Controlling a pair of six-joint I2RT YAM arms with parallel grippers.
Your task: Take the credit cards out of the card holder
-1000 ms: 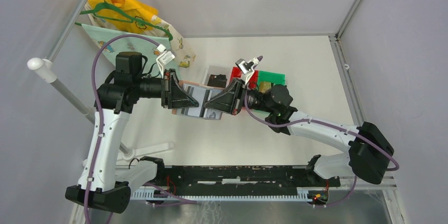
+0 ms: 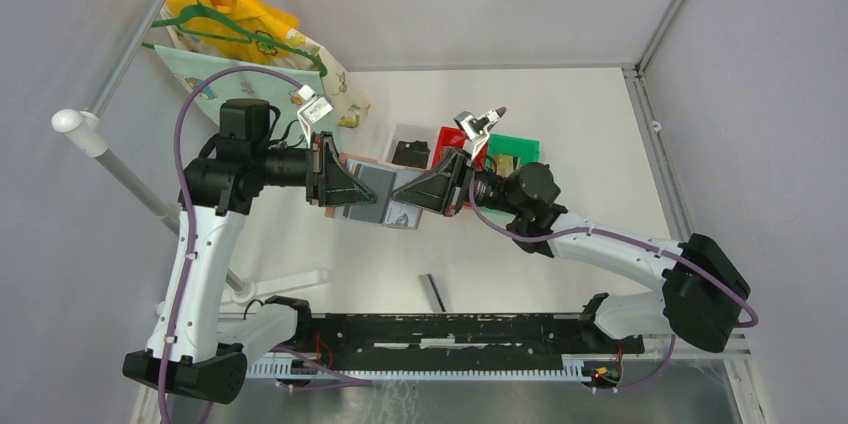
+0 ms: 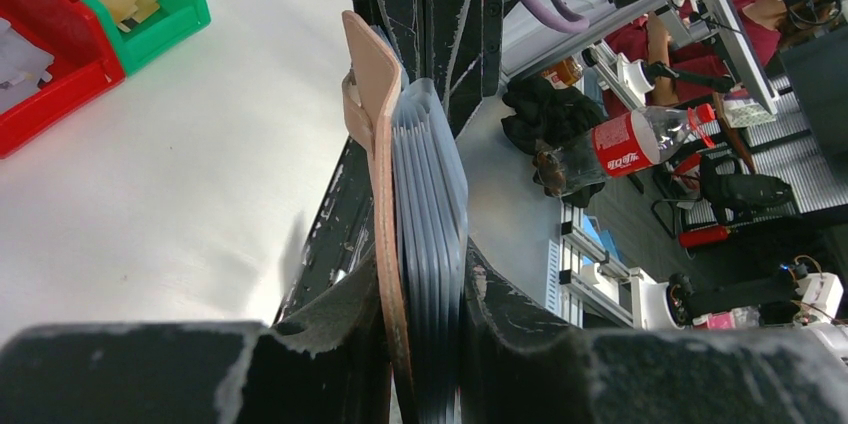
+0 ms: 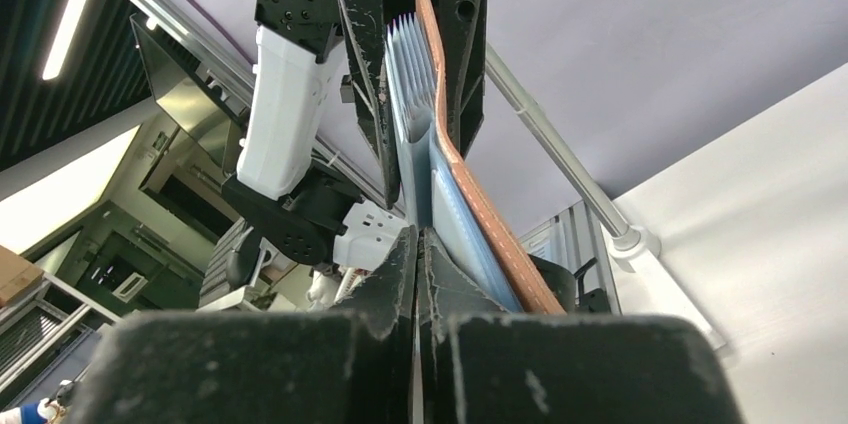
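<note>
The tan card holder (image 2: 380,184) with its stack of clear sleeves is gripped by my left gripper (image 2: 370,198). In the left wrist view the holder's tan cover (image 3: 380,174) and fanned sleeves (image 3: 428,184) stand upright between the left fingers. My right gripper (image 2: 400,197) is shut at the holder's right part, and its fingers (image 4: 395,279) meet with nothing visible between them beside the sleeves (image 4: 410,84). A narrow grey card (image 2: 433,292) with a dark stripe shows over the front of the table; whether it is lying or falling, I cannot tell.
At the back stand a clear bin (image 2: 410,134) with a black item, a red bin (image 2: 447,134) and a green bin (image 2: 525,149). Clothes hang from a rack (image 2: 130,54) on the left. Right and front table areas are mostly clear.
A grey card has appeared near the table's front, where the surface was bare. The holder's face has gone from striped to plain grey. The right gripper shifted right slightly.
</note>
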